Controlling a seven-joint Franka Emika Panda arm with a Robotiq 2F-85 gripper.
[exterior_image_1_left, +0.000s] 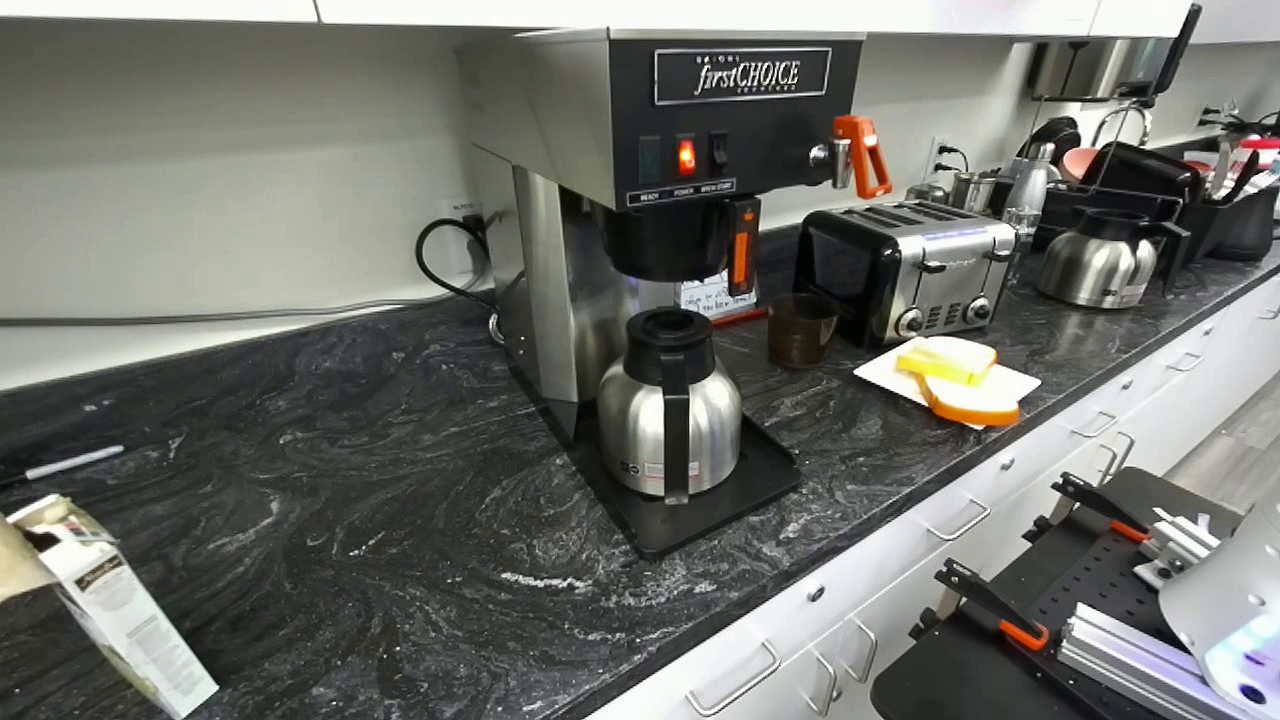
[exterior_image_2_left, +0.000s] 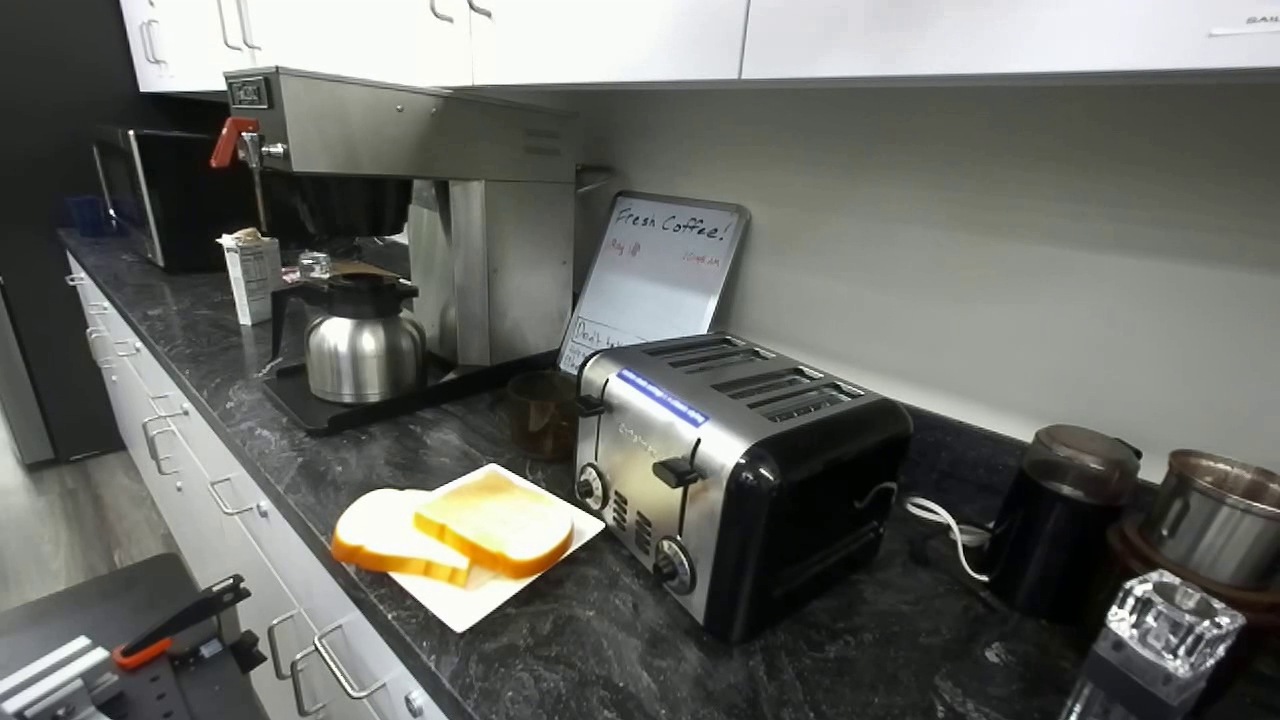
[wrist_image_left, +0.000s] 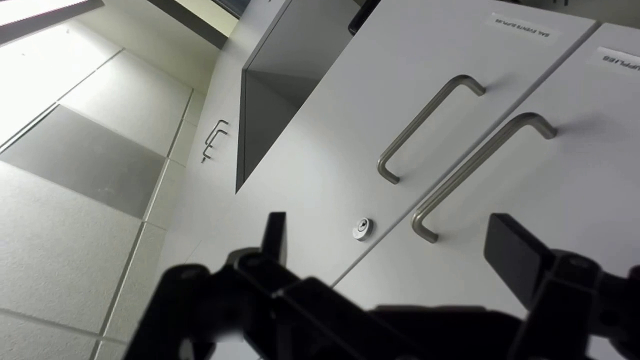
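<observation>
In the wrist view my gripper stands open, its two black fingers wide apart with nothing between them. It faces white upper cabinet doors with metal handles (wrist_image_left: 429, 129) and a round lock (wrist_image_left: 362, 228). Neither exterior view shows the gripper; only the arm's white base (exterior_image_1_left: 1236, 612) is visible at the lower right of exterior view 1. On the counter, two slices of bread (exterior_image_2_left: 494, 521) lie overlapping on a white square plate (exterior_image_2_left: 462, 606). Right behind them is a steel and black toaster (exterior_image_2_left: 780, 480), its slots looking empty. A steel carafe (exterior_image_1_left: 672, 420) rests under the coffee maker (exterior_image_1_left: 720, 132).
A brown cup (exterior_image_1_left: 801, 330) sits between coffee maker and toaster. A whiteboard (exterior_image_2_left: 660, 270) leans at the wall. One white carton (exterior_image_1_left: 132, 618) stands on the left counter, and a second carafe (exterior_image_1_left: 1100, 264) is beyond the toaster. Counter left of the coffee maker is largely clear.
</observation>
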